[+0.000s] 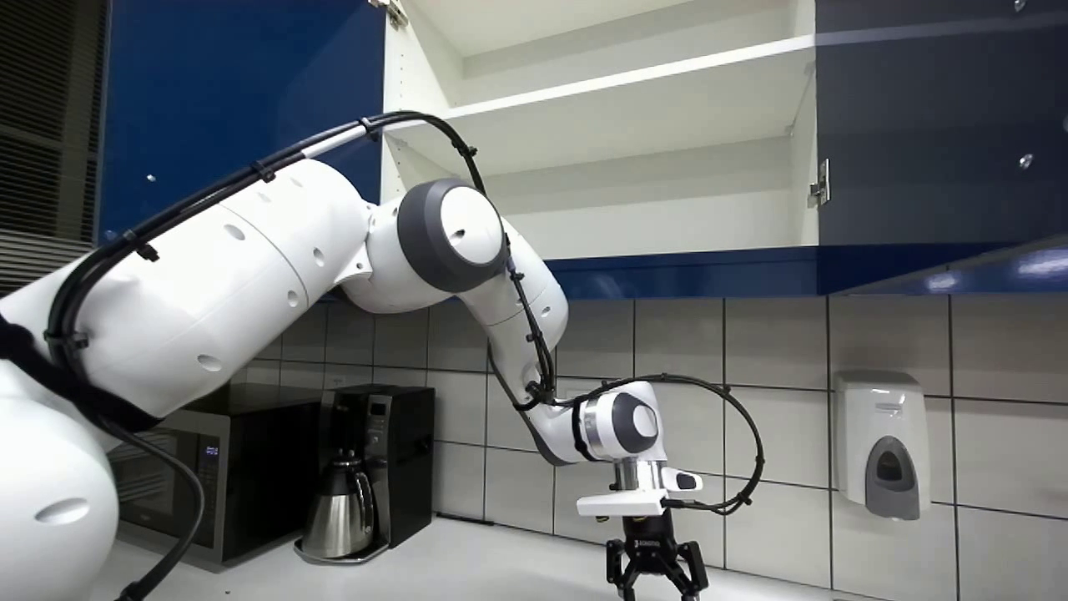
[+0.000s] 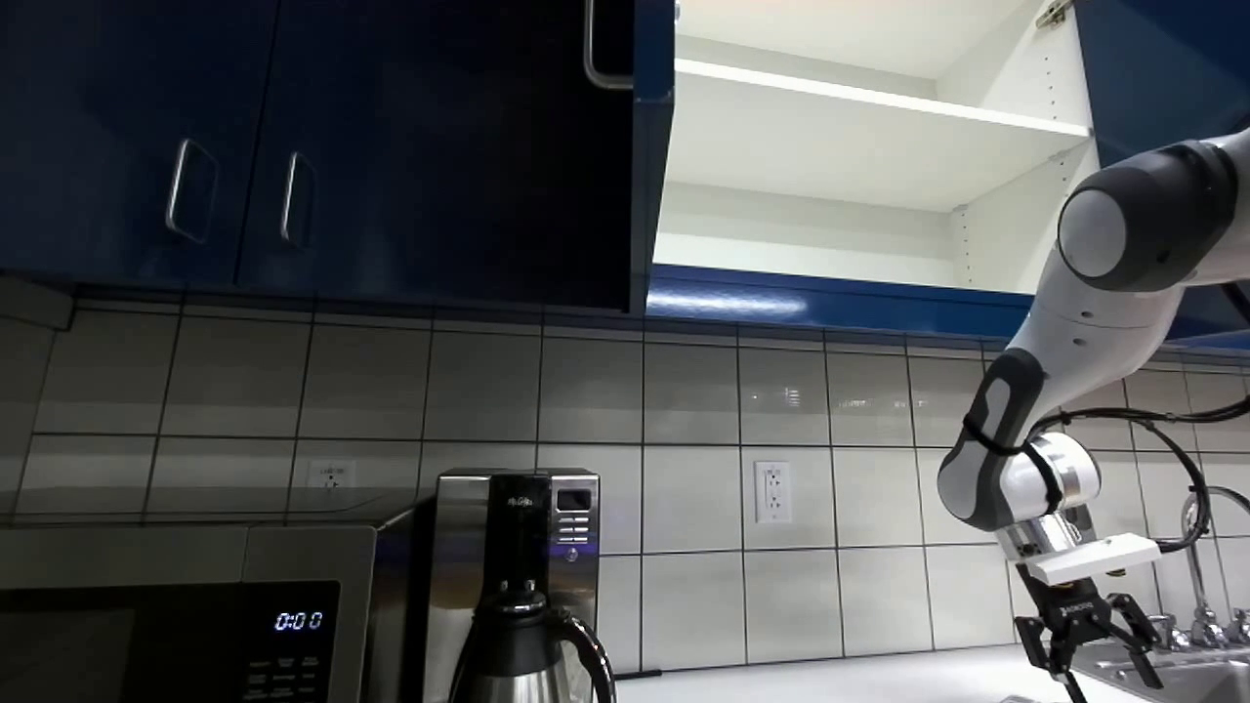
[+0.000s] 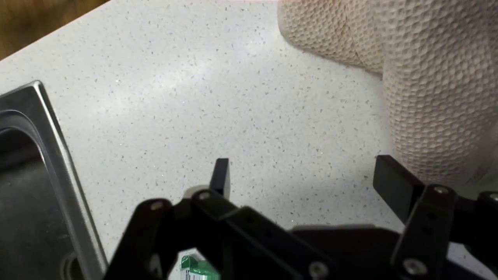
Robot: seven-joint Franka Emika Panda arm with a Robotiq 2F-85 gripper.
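My gripper is open, its two black fingers (image 3: 397,189) wide apart with only bare speckled counter showing between them. A beige textured cloth (image 3: 439,93) lies bunched on the counter, right beside the right finger in the wrist view; whether they touch I cannot tell. Part of a green and white package (image 3: 199,268) peeks out beneath the gripper linkage, mostly hidden. In exterior view 1 the gripper (image 1: 657,593) points down at the bottom edge, and exterior view 2 has the gripper (image 2: 1107,680) near the sink.
A steel sink (image 3: 70,177) borders the counter (image 3: 242,107) on the left of the wrist view. The coffee maker (image 1: 408,461) and microwave (image 1: 255,481) stand at the back left. Overhead, an empty cabinet (image 1: 641,195) hangs open; a soap dispenser (image 1: 883,441) is on the wall.
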